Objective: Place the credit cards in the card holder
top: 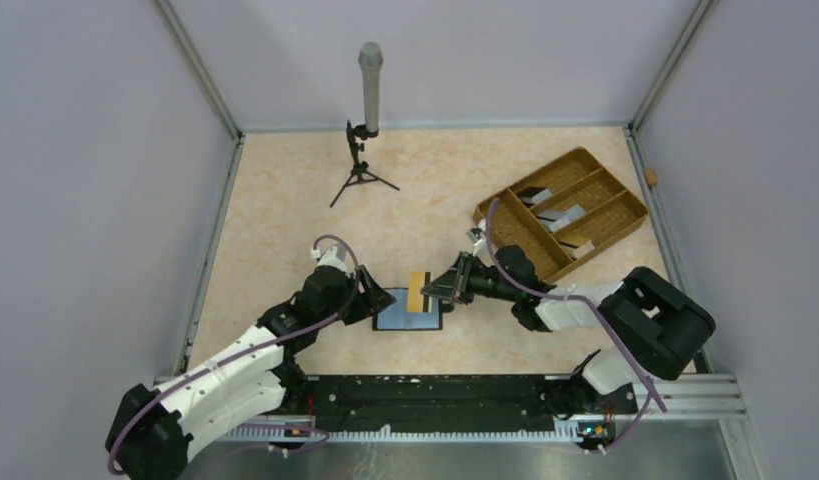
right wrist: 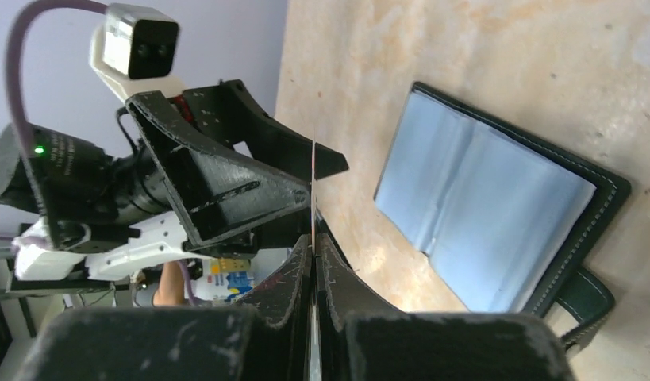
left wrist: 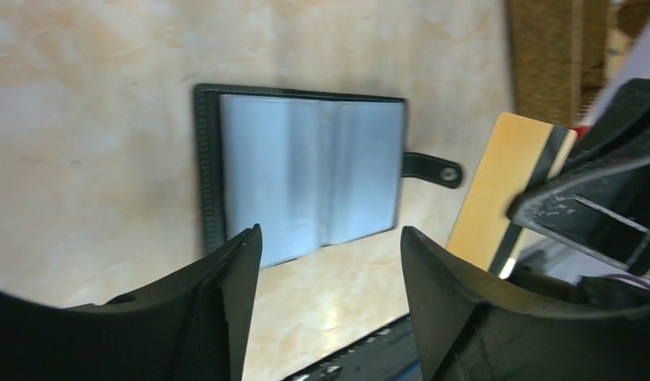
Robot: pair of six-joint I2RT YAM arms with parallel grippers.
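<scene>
A yellow card with a black stripe is pinched by my right gripper, which is shut on it. In the right wrist view the card shows edge-on, rising from the fingertips. The card holder, black-edged with pale blue sleeves, lies spread open on the table, its snap strap to the right. From above, the card hangs over the right part of the holder. My left gripper stands open above the holder's left side, nothing between its fingers.
A woven tray with four compartments holds more cards at the back right. A microphone on a small tripod stands at the back left. Between them the table is clear.
</scene>
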